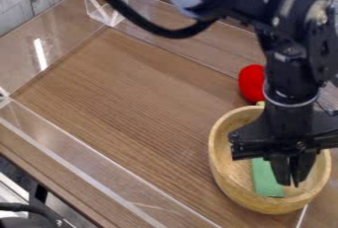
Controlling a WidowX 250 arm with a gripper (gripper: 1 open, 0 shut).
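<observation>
The black gripper [276, 155] reaches down from the top of the view into a yellow bowl [226, 166] at the lower right. A green block [266, 179] lies in the bowl, partly hidden behind the gripper's lower parts. I cannot tell whether the fingers touch or hold the block.
A red object [251, 83] sits behind the bowl, beside the arm. A light patterned item shows at the right edge, and a clear plastic piece [103, 5] stands at the top left. The wooden table [106, 104] is clear across its middle and left.
</observation>
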